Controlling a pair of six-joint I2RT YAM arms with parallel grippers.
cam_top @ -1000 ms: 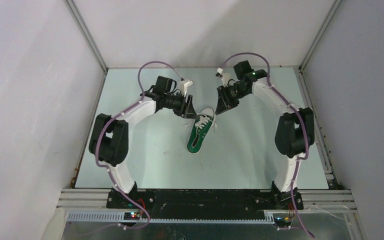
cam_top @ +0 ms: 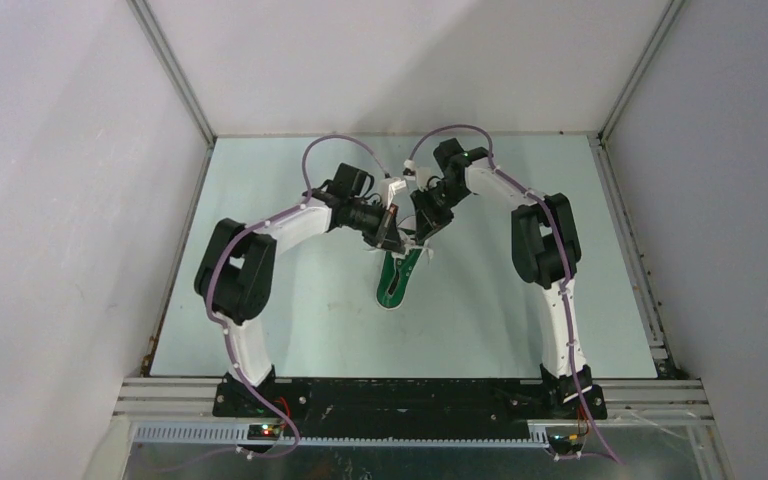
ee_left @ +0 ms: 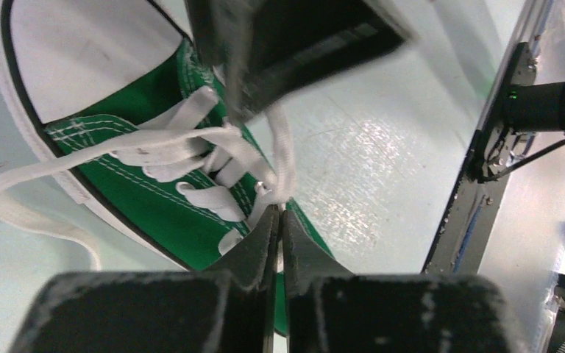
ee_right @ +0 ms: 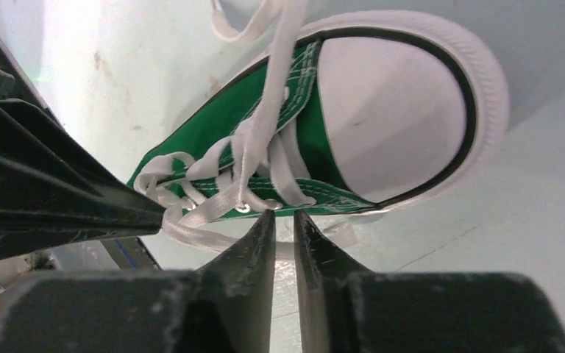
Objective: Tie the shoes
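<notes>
The green shoe with white toe cap lies mid-table beneath both grippers. Its white laces cross over the top, loose ends hanging off the sides. My left gripper is shut on a white lace at its fingertips, over the laced part. My right gripper hovers at the side of the shoe beside the lace, its fingertips slightly apart; nothing clearly shows held between them. In the top view the two grippers nearly meet over the shoe and hide much of the lacing.
The pale table is clear around the shoe. Walls and metal rails border it. The two arms come in from the front left and front right corners, close together at the middle.
Both grippers have moved inward over the shoe, the right one coming down and left, the left one rightward and slightly toward the front. The shoe lies about where it was.
</notes>
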